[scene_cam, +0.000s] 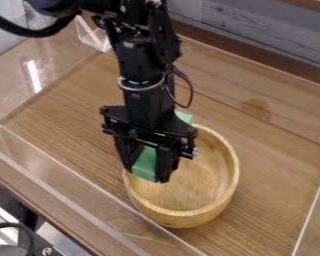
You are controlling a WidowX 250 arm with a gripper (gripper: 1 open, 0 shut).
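Note:
My black gripper [148,150] hangs over the left part of a round wooden bowl [196,200], shut on a green object [147,165] held at the bowl's left rim. More green shows behind the gripper near the back of the bowl, partly hidden; whether it is the same object I cannot tell.
The bowl stands on a wooden table [69,110], with bare surface to the left, back and right. A pale wall runs along the back. A black cable lies at the lower left edge.

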